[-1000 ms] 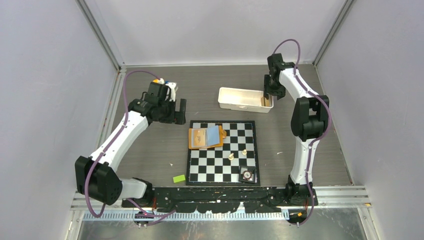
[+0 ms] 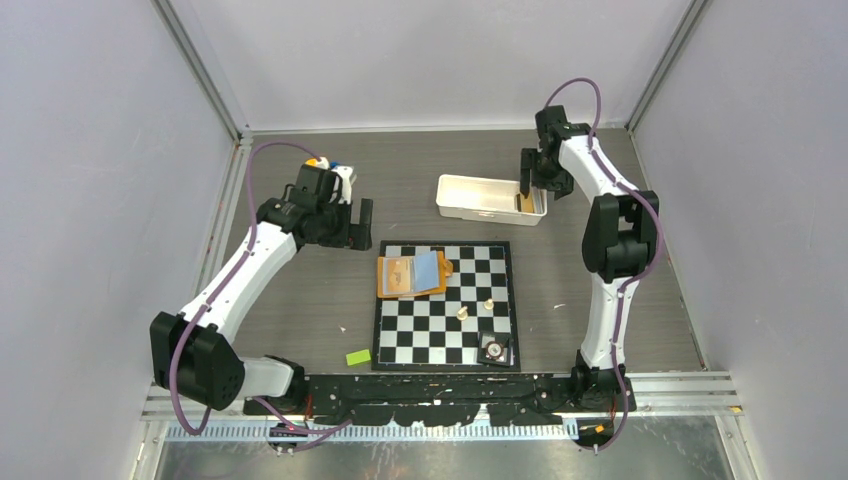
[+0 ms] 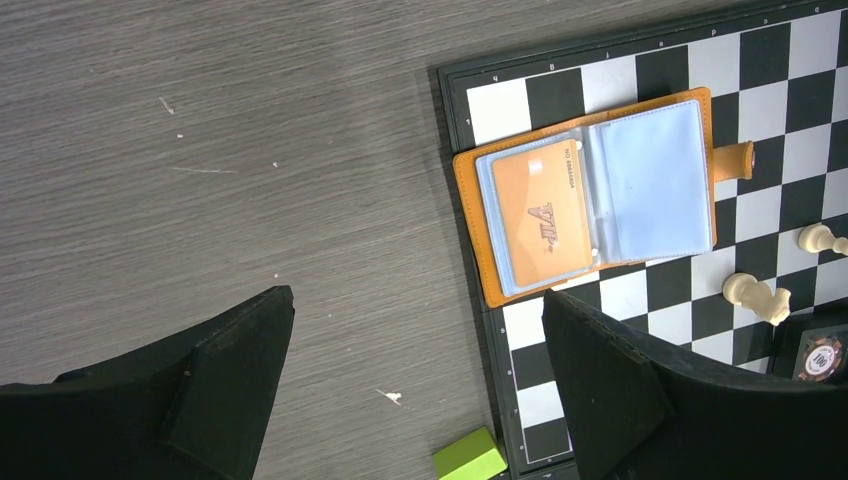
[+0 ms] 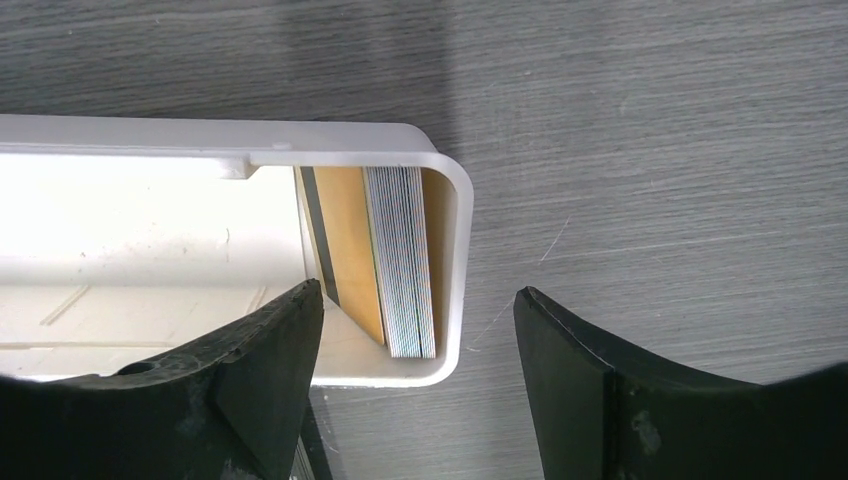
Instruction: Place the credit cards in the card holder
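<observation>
Several cards stand on edge at the right end of a white tray (image 4: 452,290): a tight stack of pale edges (image 4: 402,270) and, leaning to its left, an orange card (image 4: 350,245) with a dark stripe. My right gripper is open, its fingers on either side of that tray end, with nothing held. On the chessboard lies the orange card holder (image 3: 470,215), spread open. An orange card marked VIP (image 3: 545,215) shows in its left half; the light blue right half (image 3: 655,180) shows no card. My left gripper stands open and empty, left of the holder.
Two chess pieces (image 2: 462,313) and a small black box (image 2: 494,348) sit on the chessboard (image 2: 420,345). A green block (image 2: 358,357) lies by its lower left corner. Bare table stretches right of the tray.
My right gripper's fingers have spread apart over the tray's right end. More of the pale card stack shows there now. The left arm and the holder have stayed put.
</observation>
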